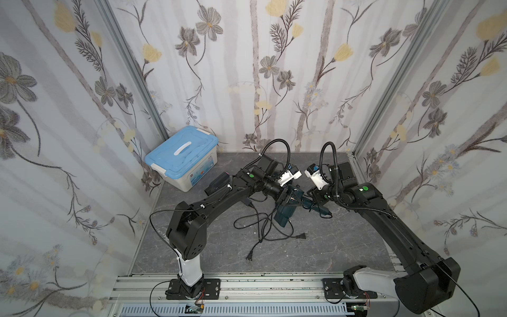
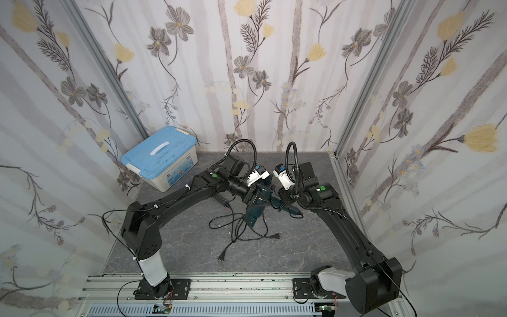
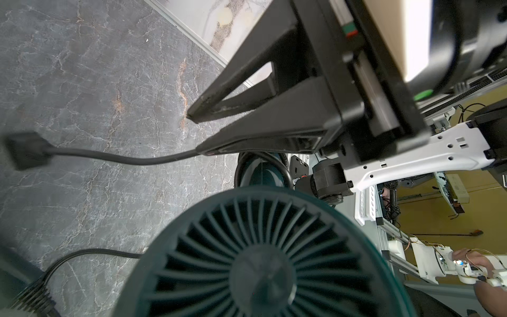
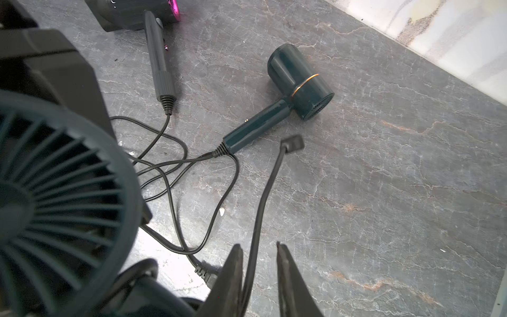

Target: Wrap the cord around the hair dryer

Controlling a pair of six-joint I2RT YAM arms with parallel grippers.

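A dark teal hair dryer [image 3: 211, 253] is held up between both grippers, its grille filling the lower left wrist view, with black cord coiled around its handle [image 1: 317, 207]. A free cord end with a plug [image 4: 292, 142] crosses in front of the right gripper's fingers. My left gripper [image 2: 261, 198] is at the dryer's head; in its wrist view a cord runs out from beside the right gripper's fingertips. My right gripper has its fingertips part open around the cord, apparently not clamped on it.
On the grey table [image 4: 396, 200] lie another teal dryer [image 4: 295, 79], a grey dryer [image 4: 158, 58] and tangled cords with plugs. A lidded box [image 1: 181, 153] stands at the back left. The front corners are clear.
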